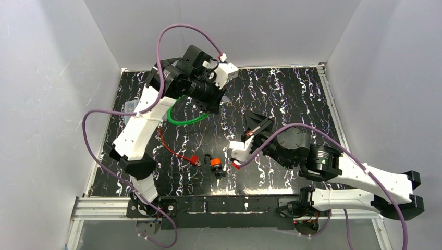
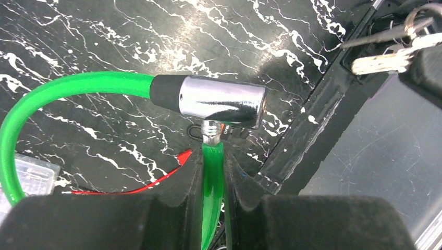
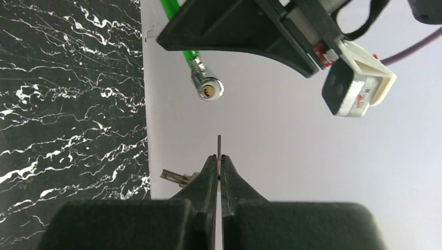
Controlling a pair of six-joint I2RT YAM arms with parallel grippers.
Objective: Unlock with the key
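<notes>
The green cable lock (image 2: 94, 83) has a silver cylinder (image 2: 221, 99). My left gripper is shut on the green cable (image 2: 212, 172) just below the metal joint. In the right wrist view the keyhole end of the cylinder (image 3: 209, 89) shows its brass core, ahead of my fingers. My right gripper is shut on a key, whose thin blade (image 3: 219, 146) points out beyond the fingertips. A second key (image 3: 174, 177) hangs beside them. The keys (image 2: 383, 62) are at the upper right of the left wrist view, clearly apart from the cylinder.
On the dark marbled table lie a red cable (image 1: 174, 152) and a black-and-orange padlock-like item (image 1: 216, 166). A clear plastic box (image 1: 130, 108) sits at the left. Light walls surround the table; its right rear part is clear.
</notes>
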